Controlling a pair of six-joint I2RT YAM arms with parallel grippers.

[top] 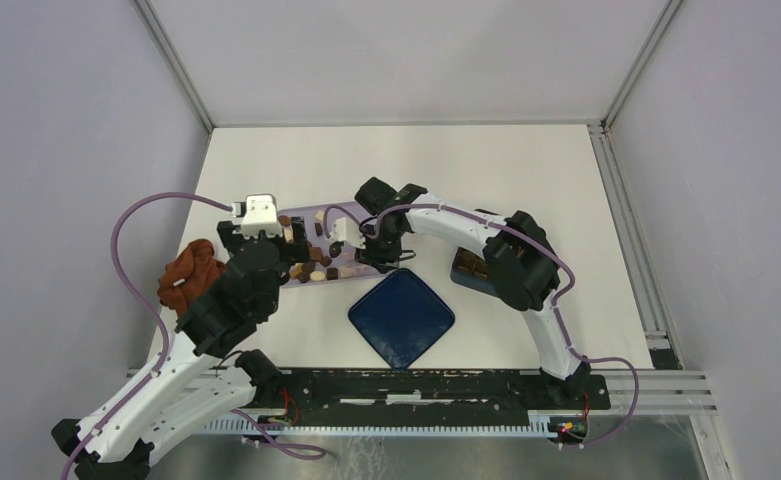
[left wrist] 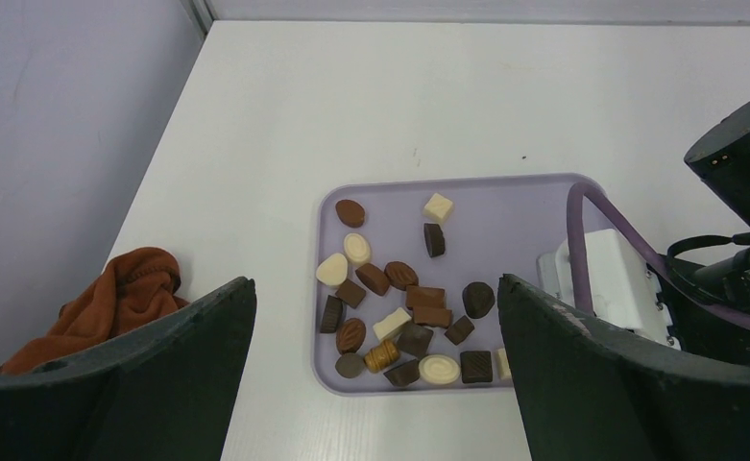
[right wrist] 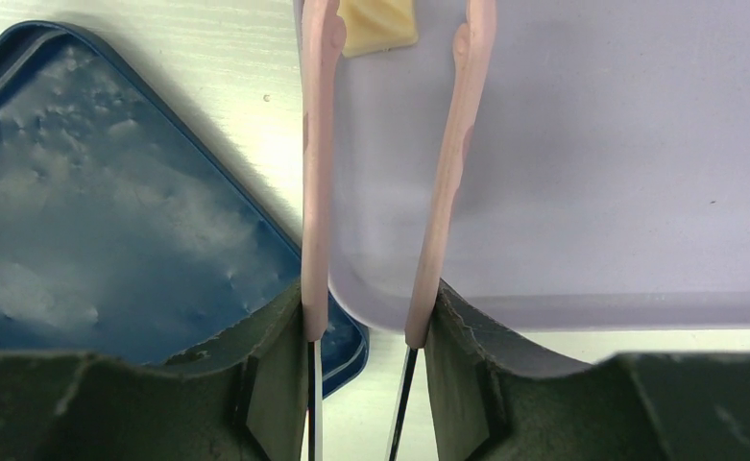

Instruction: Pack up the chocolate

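Observation:
Various chocolates, brown (left wrist: 401, 276) and cream (left wrist: 439, 370), lie loose in a pale purple tray (left wrist: 505, 206). In the right wrist view, a cream square chocolate (right wrist: 378, 24) sits at the top edge, in the tray's corner area. The pink fingers of my right gripper stand apart around it; the left finger is close against it, and I cannot tell whether they touch. My left gripper is open above the tray's left side, nothing between its fingers. A dark blue box (top: 473, 267) with brown pieces inside is partly hidden by the right arm.
An empty dark blue lid or tray (top: 401, 318) lies turned on the table, close to the purple tray's near right corner. A brown cloth (top: 190, 275) is crumpled at the left. The back of the table (top: 296, 160) is clear.

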